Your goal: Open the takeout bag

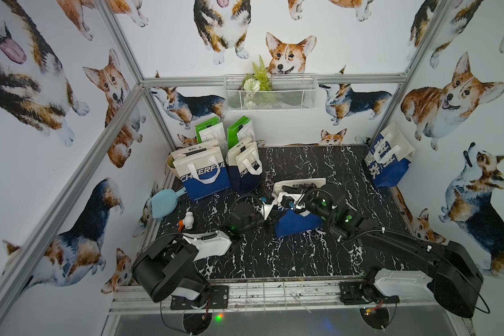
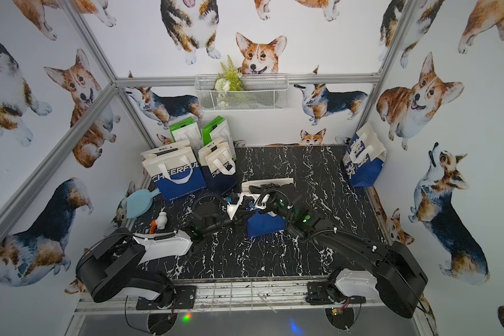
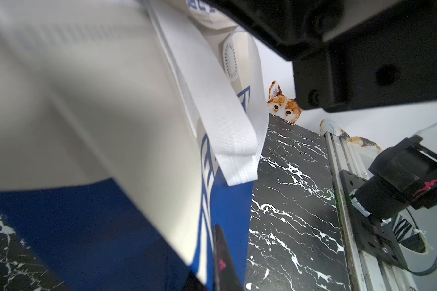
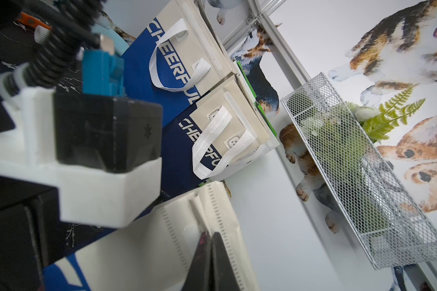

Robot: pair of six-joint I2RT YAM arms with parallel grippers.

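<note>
The takeout bag point(image 1: 296, 224), blue below and cream above, stands in the middle of the table, partly covered by both arms. Against its blue and cream side in the left wrist view, my left gripper is shut by a cream paper edge; whether it pinches that edge is unclear. One white handle point(image 3: 228, 131) hangs on the bag's outside. My right gripper is shut, its tips at the cream top part point(image 4: 223, 208) of the bag. A fold runs down to those tips, but I cannot tell whether paper is caught between them.
Several upright paper bags point(image 1: 204, 173) crowd the back left, and another blue and white bag point(image 1: 389, 156) stands at the right wall. A light blue scoop point(image 1: 164, 202) and a small white and orange object point(image 1: 187, 220) lie left. The table's right side is clear except for the blue and white bag by the wall.
</note>
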